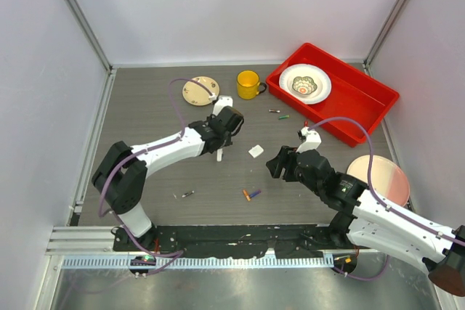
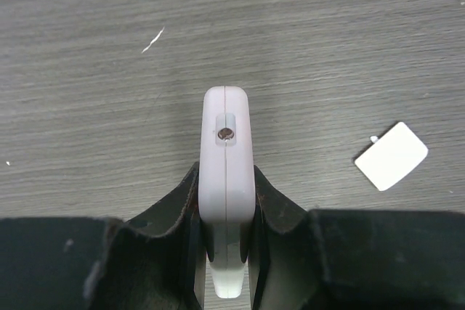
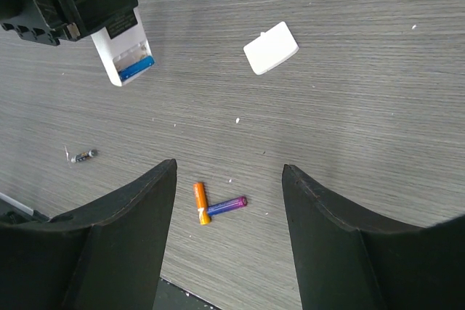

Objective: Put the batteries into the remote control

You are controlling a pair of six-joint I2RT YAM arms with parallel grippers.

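My left gripper (image 1: 221, 143) is shut on the white remote (image 2: 227, 150), held over the middle of the table. In the right wrist view the remote's open compartment shows a blue battery (image 3: 136, 68). The small white cover (image 1: 256, 151) lies to its right. Orange (image 3: 200, 197) and purple (image 3: 227, 205) batteries lie together nearer the front, and a silver battery (image 3: 84, 155) lies further left. My right gripper (image 1: 282, 162) stands open to the right, above the table, nothing between its fingers.
A red bin (image 1: 372, 99) with a white dish is at back right, a yellow mug (image 1: 248, 84) and plate (image 1: 197, 91) at the back, a pink-white plate (image 1: 377, 179) at right. Small batteries (image 1: 283, 117) lie near the bin.
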